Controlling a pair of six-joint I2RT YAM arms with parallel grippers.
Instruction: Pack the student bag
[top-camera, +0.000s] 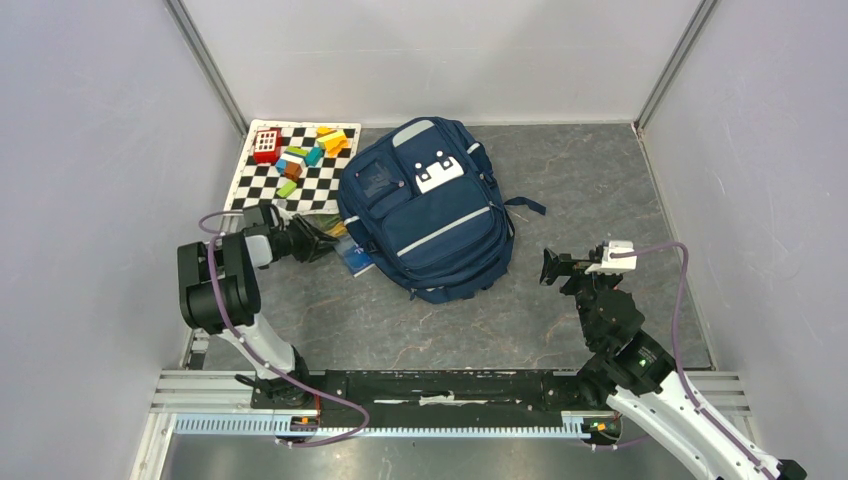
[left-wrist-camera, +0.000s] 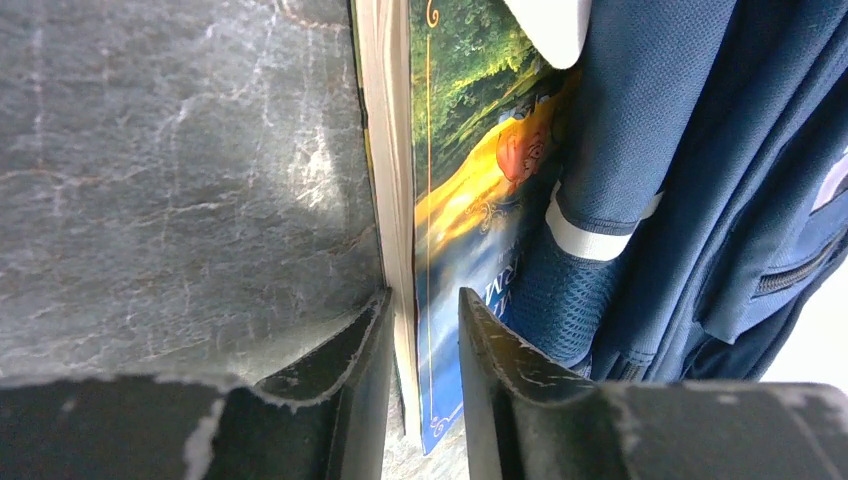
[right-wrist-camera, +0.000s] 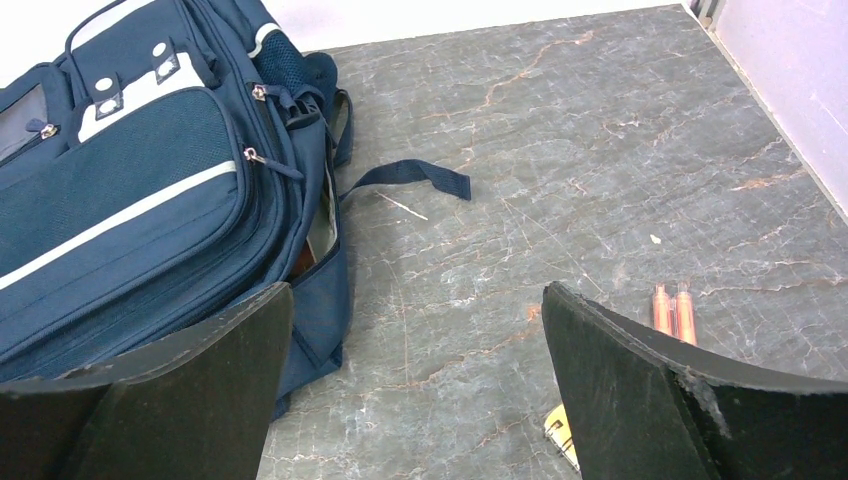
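A blue student bag (top-camera: 428, 215) lies on the grey floor in the middle of the top view. A picture book (top-camera: 356, 256) lies flat along its left side, partly hidden by the bag and by my left gripper (top-camera: 328, 242). The left wrist view shows the book (left-wrist-camera: 470, 190) close up, its pale page edge running between the parted fingers of my left gripper. One finger (left-wrist-camera: 372, 345) is right against that page edge. Well right of the bag, my right gripper is open and empty.
A checkered board (top-camera: 240, 190) with toy blocks and a red calculator-like item (top-camera: 267, 146) is at the back left. Two orange-capped tubes (right-wrist-camera: 674, 312) and a yellow object (right-wrist-camera: 560, 432) lie near the right gripper. A bag strap (right-wrist-camera: 415, 172) sticks out rightward.
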